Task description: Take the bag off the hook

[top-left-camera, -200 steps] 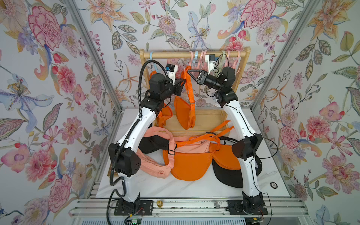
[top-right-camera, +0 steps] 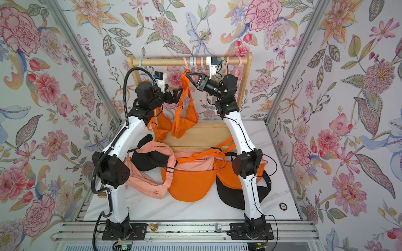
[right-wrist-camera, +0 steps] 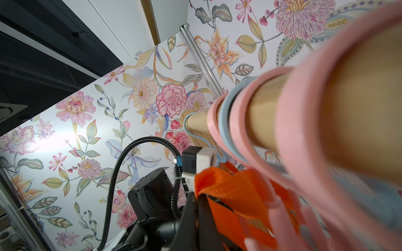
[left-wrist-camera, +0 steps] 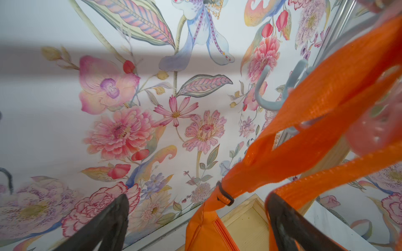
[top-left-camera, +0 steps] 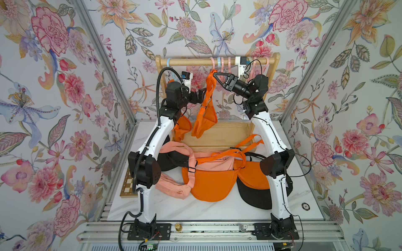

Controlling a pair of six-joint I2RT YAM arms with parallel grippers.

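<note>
An orange bag [top-left-camera: 204, 119] hangs below the rail, its strap [right-wrist-camera: 226, 184] up among the pink hooks [right-wrist-camera: 299, 108]. My right gripper [top-left-camera: 217, 75] is shut on the top of that strap, at the hooks. My left gripper stands open just left of the hanging bag; in the left wrist view orange straps cross above and between its fingers, not gripped. Whether the strap still rests on a hook is unclear.
A wooden rail [top-left-camera: 188, 61] with several pink and blue hooks spans the back. A second orange bag [top-left-camera: 182, 127] hangs at the left. Orange, pink and black bags [top-left-camera: 209, 184] cover the table below.
My right gripper has moved right and up with the strap. The hanging bag has swung and turned. My left gripper has shifted slightly.
</note>
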